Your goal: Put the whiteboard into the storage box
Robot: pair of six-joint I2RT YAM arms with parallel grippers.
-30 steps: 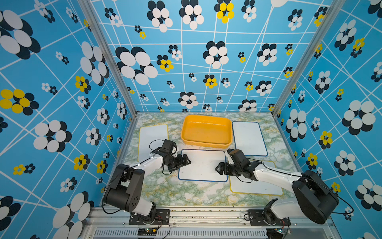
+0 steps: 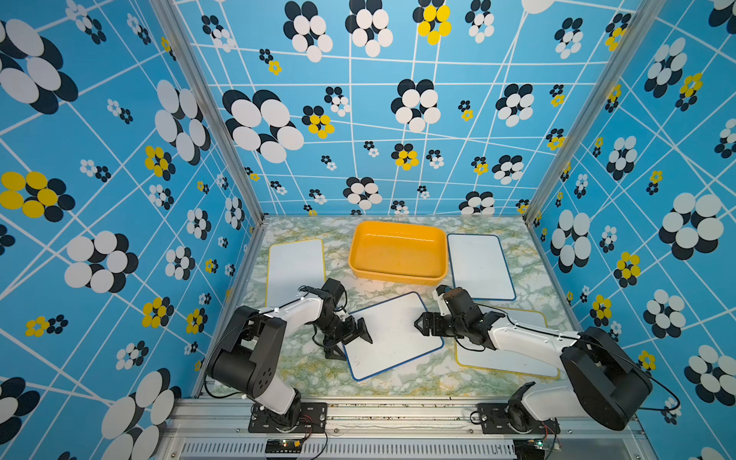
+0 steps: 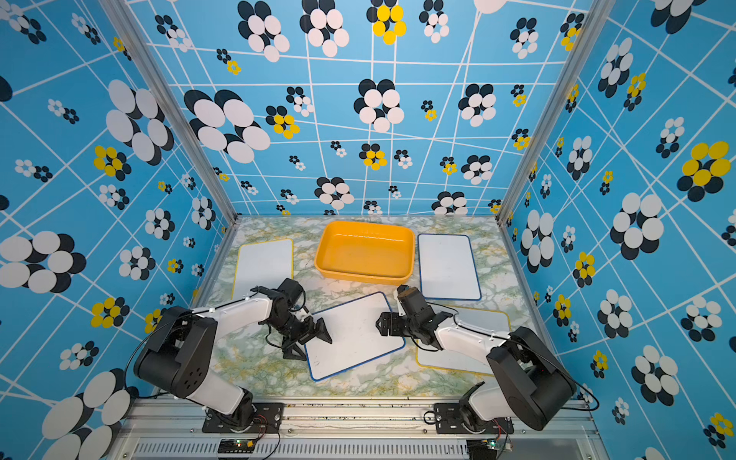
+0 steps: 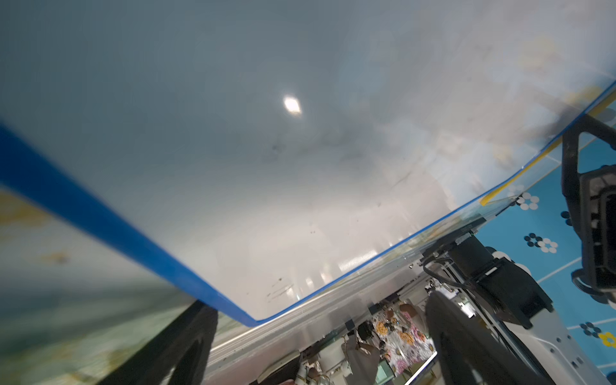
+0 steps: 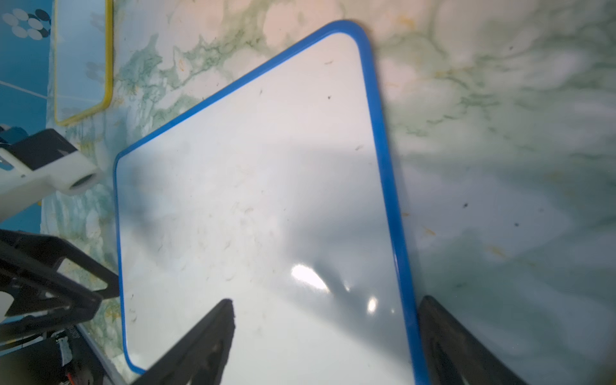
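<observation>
A blue-edged whiteboard (image 2: 391, 345) lies tilted at the table's front middle. My left gripper (image 3: 306, 341) is open at its left end; in the left wrist view its blurred fingers straddle the board's corner region. My right gripper (image 2: 425, 323) is at the board's right end, its fingers apart over the edge, as the right wrist view shows; I cannot tell that anything is between them. The orange storage box (image 2: 397, 253) stands empty behind the board.
A yellow-edged board (image 2: 295, 264) lies back left, another blue-edged board (image 2: 480, 268) back right, and a yellow-edged board (image 2: 506, 352) under my right arm. Bare marble shows at the front edge.
The middle whiteboard has turned from square to tilted, its left end toward the front. My left gripper moved toward the front.
</observation>
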